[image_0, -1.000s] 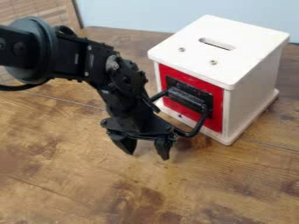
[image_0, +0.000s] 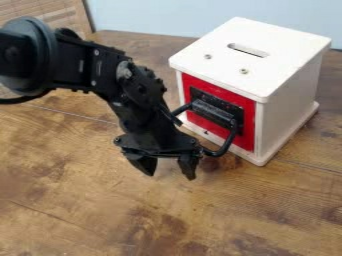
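Observation:
A black robot arm comes in from the upper left, its gripper (image_0: 167, 164) hanging low over the wooden table just left and in front of a white wooden box (image_0: 273, 60). The gripper's two fingers point down with a gap between them, and nothing shows held. The box has a slot on top and a red front panel (image_0: 205, 86) carrying a black fitting. A black loop, perhaps a cable or handle, runs between that side and the gripper area; its ends are hard to tell.
The wooden table (image_0: 94, 210) is bare in the foreground and to the left. A pale panel stands behind at the upper left.
The arm and gripper have shifted only very slightly, with the fingertips' pose varying a little. The box has stayed in place.

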